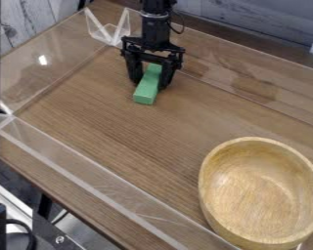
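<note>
The black robot arm (156, 29) reaches down from the top centre. Its gripper (152, 68) is over a green block (148, 87) that lies on the wooden tabletop in the upper middle. The fingers are dark and small, so whether they are shut on the block cannot be told.
A large tan bowl (258, 190) fills the lower right. The wooden surface (94, 146) is clear across the middle and left. A clear plastic edge runs along the left side, and black cables lie at the lower left corner.
</note>
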